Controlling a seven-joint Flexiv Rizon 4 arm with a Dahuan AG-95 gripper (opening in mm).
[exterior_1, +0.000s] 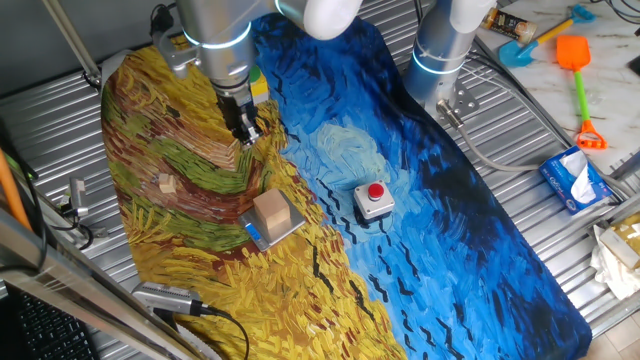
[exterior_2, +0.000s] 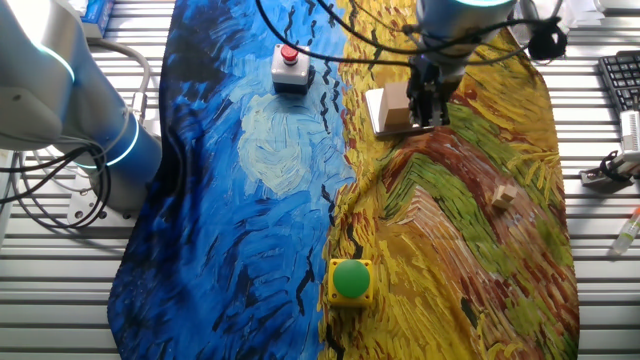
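My gripper (exterior_1: 250, 136) hangs over the yellow-brown half of the painted mat, pointing down. It is small and dark, and I cannot make out a gap between its fingers; nothing held shows. A larger wooden block (exterior_1: 271, 211) rests on a flat scale (exterior_1: 254, 237) with a blue display, apart from the gripper in exterior view 1. In exterior view 2 the gripper (exterior_2: 432, 104) overlaps the right side of this block (exterior_2: 395, 104). A small wooden block (exterior_1: 167, 183) lies alone on the mat, also seen as the small block (exterior_2: 504, 196) from the other side.
A red push button (exterior_1: 376, 200) on a grey box stands on the blue half. The green button (exterior_2: 350, 281) on a yellow box is partly behind the arm in exterior view 1. My own arm's base (exterior_1: 436, 75) stands beside the mat. Much of the blue half is clear.
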